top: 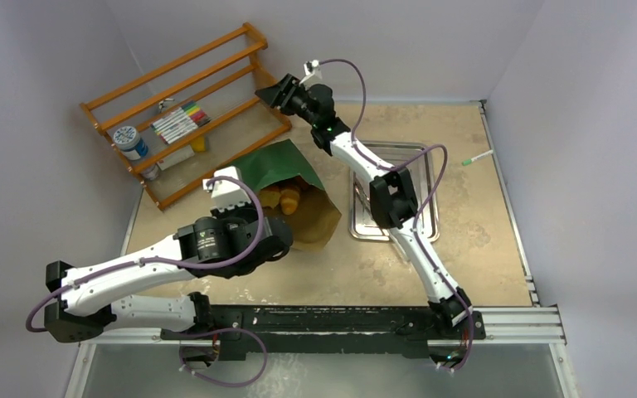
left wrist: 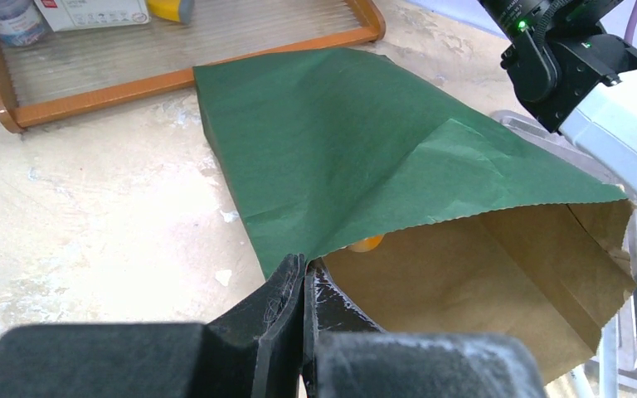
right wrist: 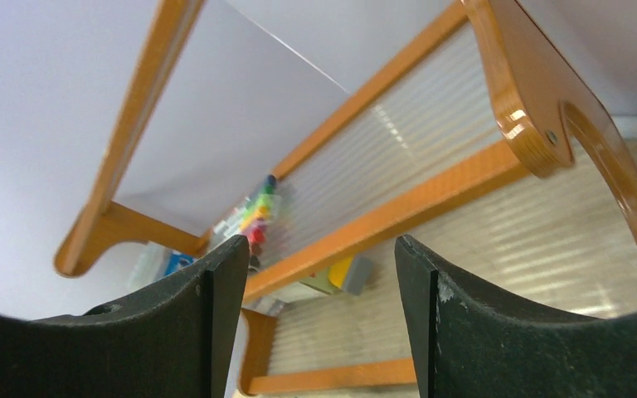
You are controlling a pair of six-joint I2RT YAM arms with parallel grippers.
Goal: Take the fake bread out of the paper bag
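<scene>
The paper bag [top: 315, 224], green outside and brown inside, lies open toward the front, with orange bread [top: 289, 197] inside, mostly hidden in the left wrist view. My left gripper is shut at the edge of the bag's green top flap [left wrist: 390, 141]; whether paper is between its fingertips is hard to tell. My right gripper [top: 272, 93] is up at the back by the right end of the wooden rack, fingers part open, with nothing between them in the right wrist view.
The wooden rack [top: 216, 87] holds a jar [top: 130, 145], markers and boxes at back left. A steel tray [top: 419, 228] lies right of the bag, under the right arm. The table's far right is clear apart from a marker [top: 477, 157].
</scene>
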